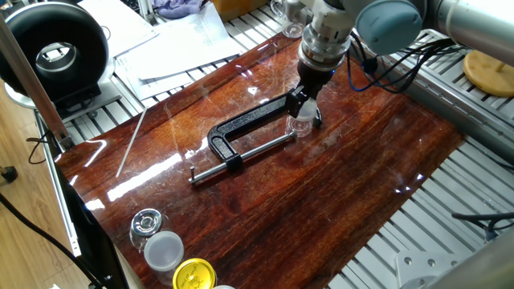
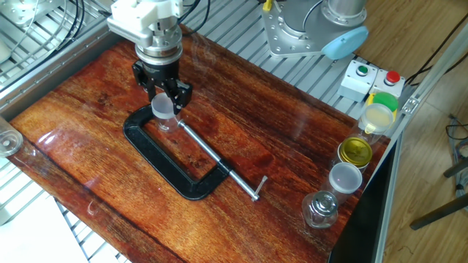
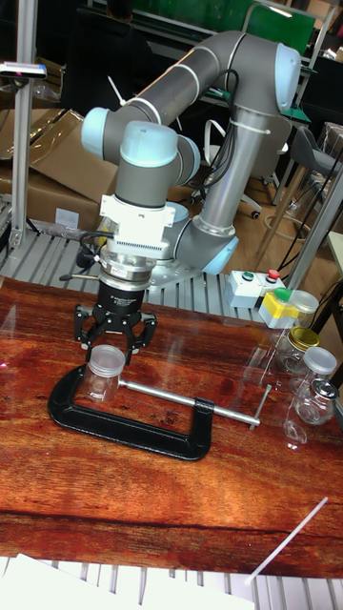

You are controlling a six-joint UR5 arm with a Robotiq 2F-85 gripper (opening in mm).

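A clear jar with a whitish lid (image 3: 106, 360) stands upright on the wooden table, inside the frame of a black C-clamp (image 3: 131, 434). The clamp lies flat, and the end of its silver screw (image 2: 201, 141) comes up close to the jar; whether they touch, I cannot tell. My gripper (image 2: 165, 101) points down right over the jar's lid. Its fingers (image 3: 81, 325) are spread apart, one on either side of the lid, and no grip on the jar shows. From exterior view 1 the gripper partly hides the lid (image 1: 307, 111).
Several jars line one table edge: a silver-lidded one (image 2: 322, 205), a white-lidded one (image 2: 345, 177), a gold-lidded one (image 2: 356, 151) and another pale-lidded one (image 2: 376, 117). Button boxes (image 2: 371, 80) stand nearby. Bare wood (image 2: 248, 109) lies between clamp and jars.
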